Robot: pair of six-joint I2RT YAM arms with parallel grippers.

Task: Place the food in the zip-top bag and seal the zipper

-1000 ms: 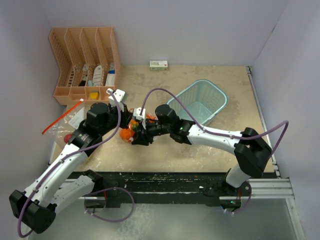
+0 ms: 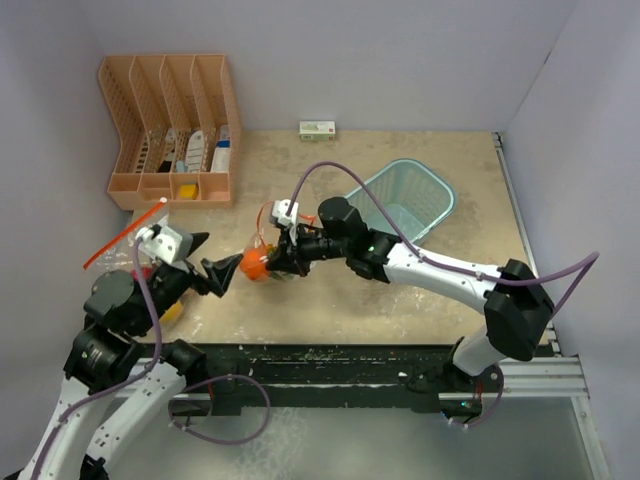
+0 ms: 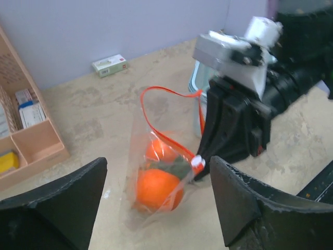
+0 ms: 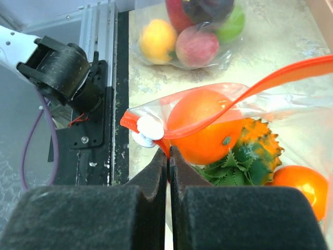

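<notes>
A clear zip bag with an orange zip strip (image 3: 165,138) stands in the middle of the table, its mouth gaping. Inside it are an orange fruit (image 4: 203,125), a second smaller orange one (image 4: 297,182) and a spiky green-and-orange piece (image 4: 260,148). My right gripper is shut at the zip's end, where the orange strip and white slider (image 4: 149,129) meet its fingertips; only the thin strip shows there. My left gripper stands apart to the left of the bag, its fingers spread with nothing between them.
A second bag with a red-orange zip (image 2: 125,236) and several fruits (image 4: 197,47) lies at the left, partly behind the left arm. A tan divided rack (image 2: 170,185), a small box (image 2: 317,130) and an empty teal basket (image 2: 405,195) stand farther back.
My left gripper has drawn back from the bag, toward the left and front, and its fingers now stand apart. The right gripper stays at the bag, nearly still; the bag's mouth looks wider.
</notes>
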